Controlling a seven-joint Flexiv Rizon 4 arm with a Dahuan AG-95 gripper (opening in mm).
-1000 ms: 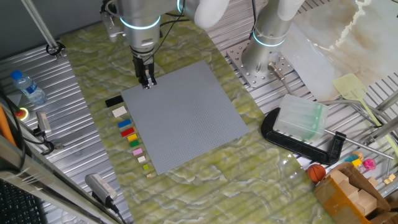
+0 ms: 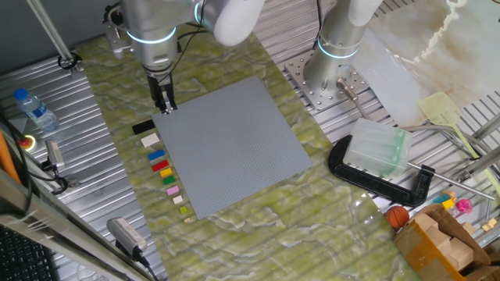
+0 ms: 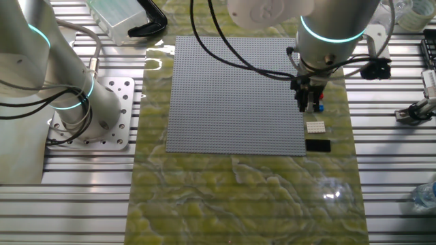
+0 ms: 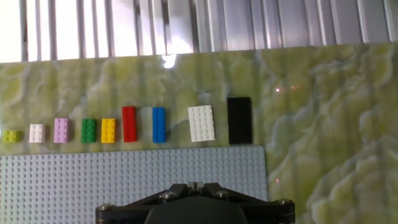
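Observation:
My gripper hangs over the corner of the grey baseplate nearest the black brick. In the wrist view its fingers come together at the bottom centre, shut, with no brick visible between them. Along the plate's edge lies a row of bricks: black, white, blue, red, yellow, green, pink, a small white one and a lime one. The plate's studded surface looks bare. In exterior view 2, the gripper partly hides the row.
A black clamp and a clear plastic box stand off the plate's far side. Near them is a cardboard box of blocks. My own arm's base is mounted behind. The green mat around the plate is largely clear.
My gripper has moved left in exterior view 1, from above the plate toward its corner by the black brick. The bricks and the plate have stayed in place.

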